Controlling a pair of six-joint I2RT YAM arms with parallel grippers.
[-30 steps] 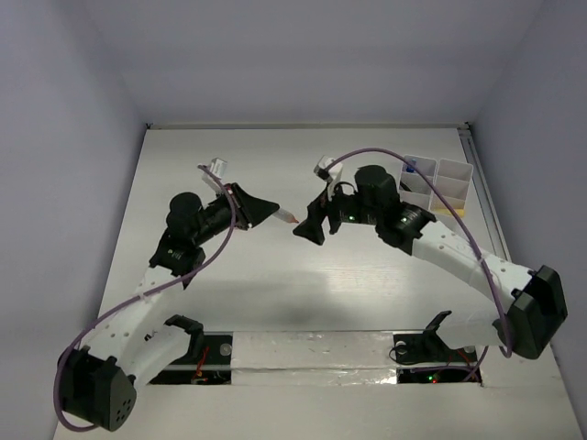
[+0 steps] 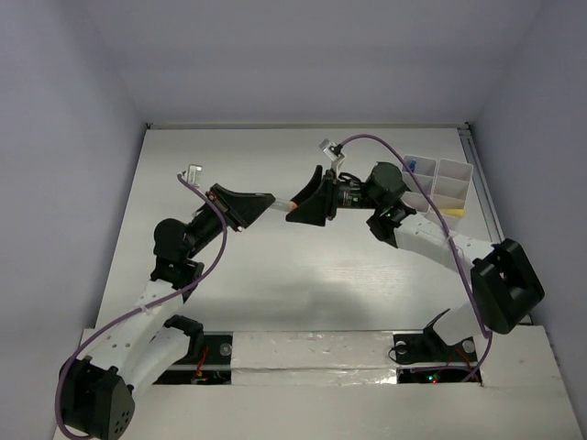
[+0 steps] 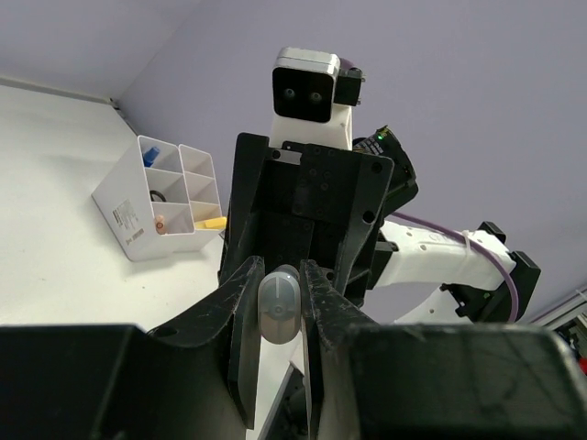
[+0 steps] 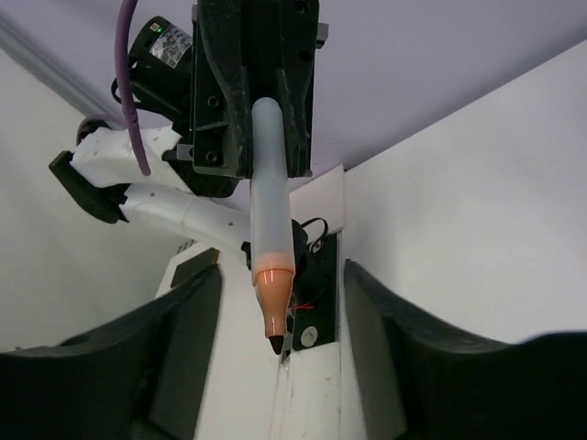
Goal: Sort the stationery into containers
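Observation:
A pale marker with an orange section and dark tip is held horizontally in my left gripper (image 2: 268, 203), which is shut on it; in the left wrist view its round end (image 3: 279, 307) shows between the fingers. My right gripper (image 2: 306, 197) faces it from the right, its fingers part open either side of the marker's orange end. In the right wrist view those fingers stand apart from the marker, with a visible gap.
A white compartment organiser (image 3: 124, 206) stands at the back right, holding a blue item (image 3: 151, 156), a yellow item (image 3: 211, 223) and other small things. The middle of the white table (image 2: 293, 275) is clear.
My right gripper has risen and moved in around the marker's end. My left gripper has shifted slightly left and levelled, still holding the marker.

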